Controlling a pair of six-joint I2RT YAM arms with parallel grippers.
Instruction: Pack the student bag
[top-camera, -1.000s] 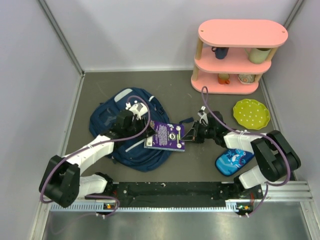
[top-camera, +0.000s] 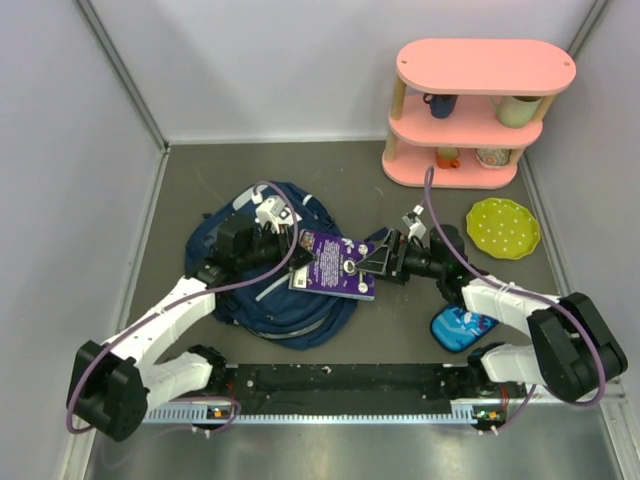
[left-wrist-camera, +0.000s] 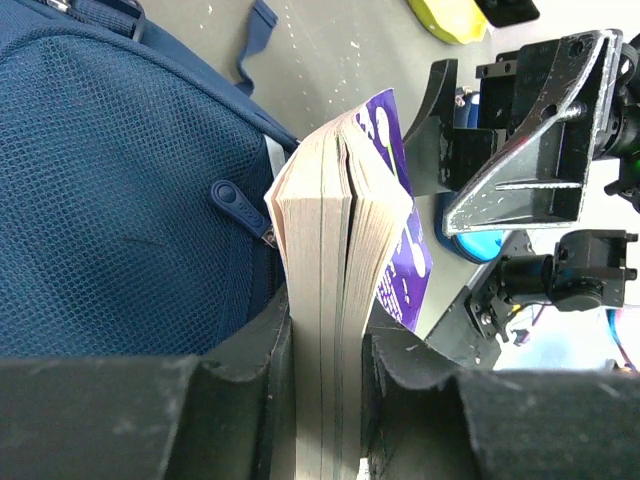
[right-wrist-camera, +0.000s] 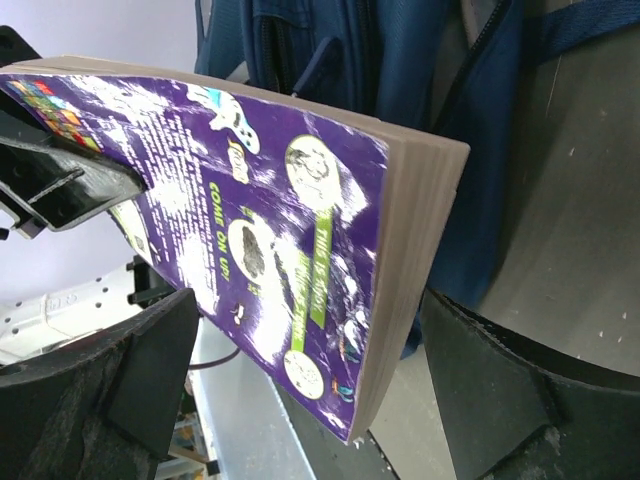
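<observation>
A purple book (top-camera: 330, 268) is held upright-tilted over the navy student bag (top-camera: 260, 315). My left gripper (top-camera: 300, 252) is shut on its left end; the left wrist view shows the pale pages (left-wrist-camera: 320, 260) between the fingers, the bag (left-wrist-camera: 120, 200) beside it. My right gripper (top-camera: 380, 258) stands open at the book's other end; in the right wrist view its fingers lie either side of the book's corner (right-wrist-camera: 270, 230), close around it.
A pink shelf (top-camera: 480, 60) with mugs stands at back right. A yellow polka-dot plate (top-camera: 503, 225) and a blue case (top-camera: 460, 327) lie on the right. Bare table shows behind the bag.
Since about a second ago the book has moved slightly right, the bag shifting with it; the right gripper now overlaps the book's right end.
</observation>
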